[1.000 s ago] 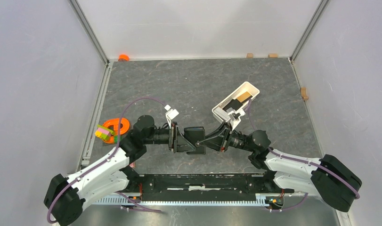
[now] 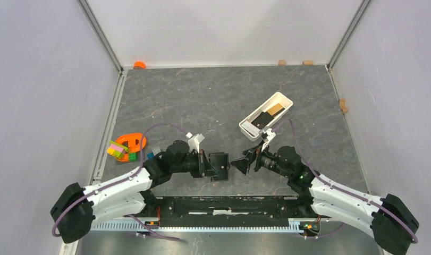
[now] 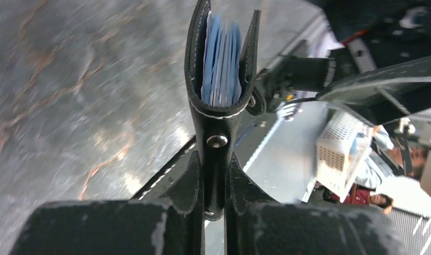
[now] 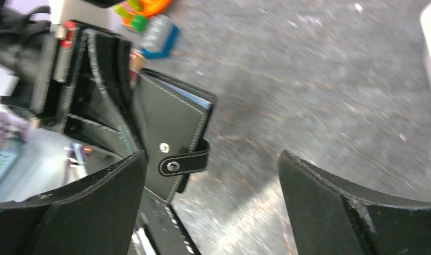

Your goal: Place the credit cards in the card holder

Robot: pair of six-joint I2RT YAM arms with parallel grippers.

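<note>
The black card holder [image 3: 216, 122] is pinched in my left gripper, which is shut on its lower edge. Its covers part at the top, with pale blue layers [image 3: 221, 69] between them; whether these are cards or sleeves I cannot tell. In the right wrist view, a snap strap [image 4: 184, 163] wraps the side of the holder facing my right gripper. That gripper stands open beside the holder, its fingers [image 4: 314, 186] apart and empty.
A white tray [image 2: 285, 100] at the back right contains a tan flat piece [image 2: 276, 109], a black one [image 2: 263, 120] and a whitish one [image 2: 249, 128]. An orange toy [image 2: 132, 139] with coloured blocks lies at left. The table's back half is mostly clear.
My right gripper has parted from the holder and opened, its arm shifting slightly right. My left gripper has moved the holder a little toward the front and slightly left.
</note>
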